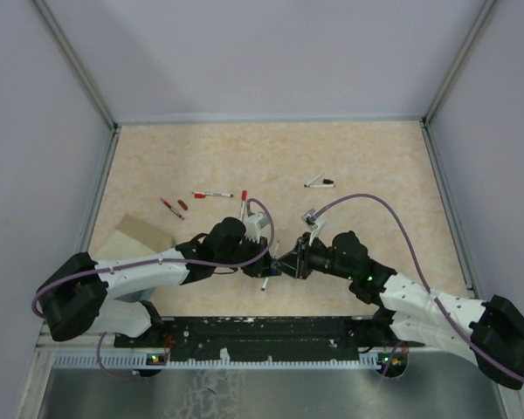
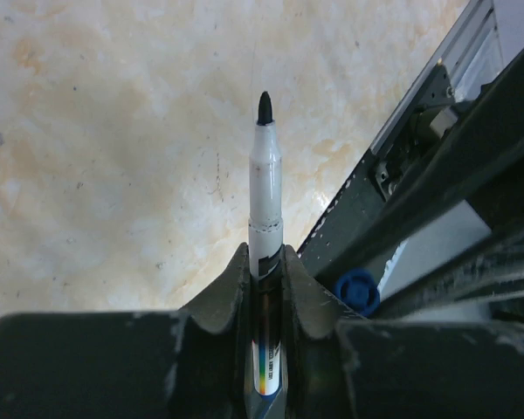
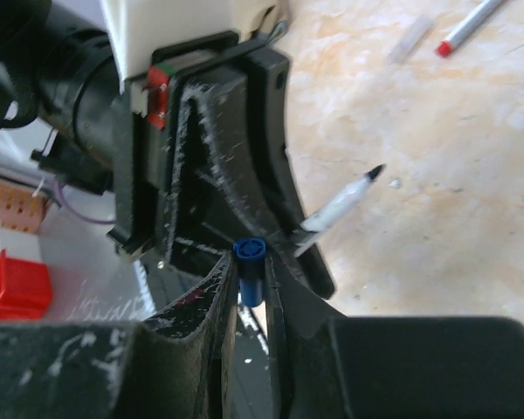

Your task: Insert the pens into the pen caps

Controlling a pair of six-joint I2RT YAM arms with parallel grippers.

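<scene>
In the left wrist view a white pen [image 2: 265, 188] points away with its dark tip bare. My left gripper is shut on its barrel. A blue pen cap [image 3: 251, 272] sticks out between the fingers of my right gripper, which is shut on it, its round end showing. That same cap [image 2: 357, 291] appears to the right of the pen in the left wrist view, apart from the tip. Seen from above, the two grippers meet close together near the table's front, hiding most of the pen and cap.
A red-capped pen [image 1: 213, 194], a red pen [image 1: 172, 209] and a loose cap [image 1: 182, 205] lie at the left. A white pen [image 1: 313, 181] and a black-and-white pen [image 1: 320, 184] lie at the back right. A beige box [image 1: 138, 243] stands by the left arm.
</scene>
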